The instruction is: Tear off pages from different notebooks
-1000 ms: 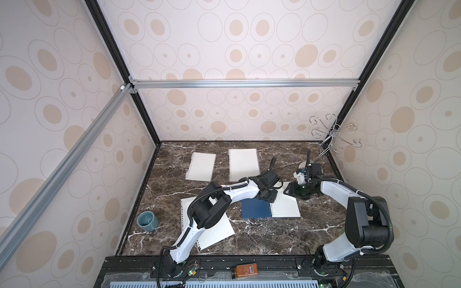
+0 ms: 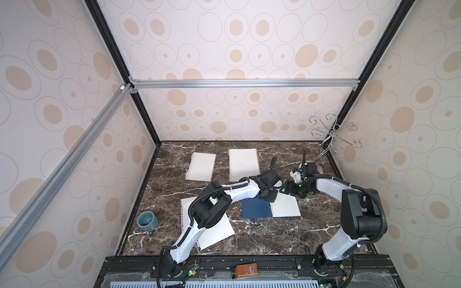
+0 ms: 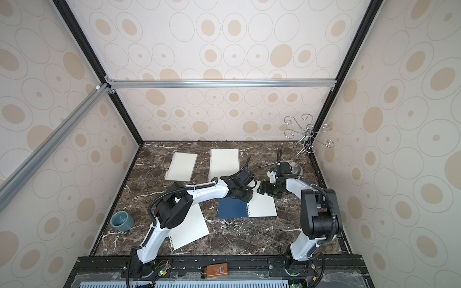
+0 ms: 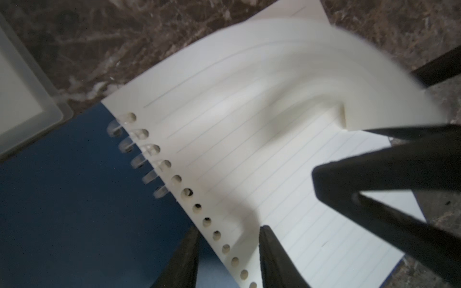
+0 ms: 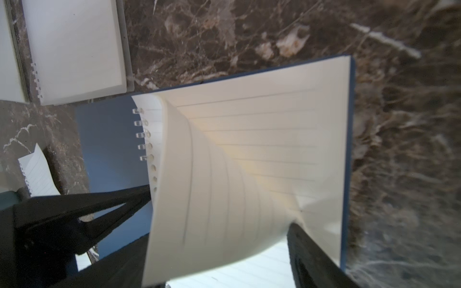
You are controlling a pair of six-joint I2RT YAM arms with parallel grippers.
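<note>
An open notebook with a blue cover (image 2: 254, 208) and lined white pages (image 2: 286, 208) lies right of centre. A page (image 5: 201, 201) curls up from it, its punched edge along the spiral coils. My left gripper stands open over that edge by the coils. My right gripper is at the page's outer part, which is bent over toward the spine; whether paper sits between its fingertips is hidden by the curled sheet.
Two notebooks (image 2: 200, 165) (image 2: 244, 158) lie at the back. Loose lined paper (image 2: 216, 232) lies front left. A blue mug (image 2: 148, 219) stands at the left edge, a metal stand (image 2: 331, 134) at back right.
My right arm and gripper have moved left toward the notebook's spine. My left arm has stayed nearly still.
</note>
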